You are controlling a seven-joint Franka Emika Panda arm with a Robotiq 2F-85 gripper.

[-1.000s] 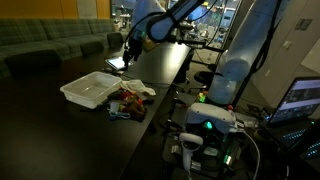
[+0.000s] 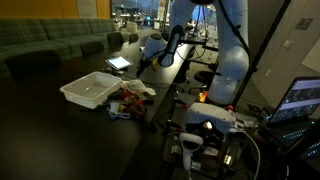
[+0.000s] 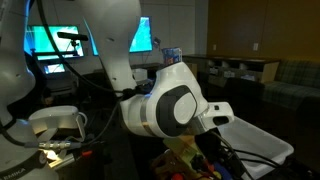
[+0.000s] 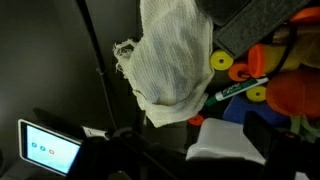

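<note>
My gripper is open above the table, its dark fingers apart along the bottom of the wrist view. A crumpled white cloth [image 4: 172, 62] lies below it. Beside the cloth are a green marker [image 4: 236, 93], a yellow disc [image 4: 221, 60], a blue piece [image 4: 250, 107] and orange and red pieces. In exterior view 1, the gripper [image 2: 141, 74] hangs near the cloth [image 2: 138, 88], with nothing seen held. The white bin [image 2: 90, 90] stands left of the cloth. In exterior view 2 the arm hides much of the pile.
A tablet-like device with a lit screen [image 4: 47, 148] shows at the lower left of the wrist view. The dark table [image 2: 45, 130] has bare room to the left of and in front of the bin. Chairs line the far side.
My arm has come down and the gripper has shifted right in exterior view 1, nearer the cloth. The bin, cloth and coloured pieces look unmoved.
</note>
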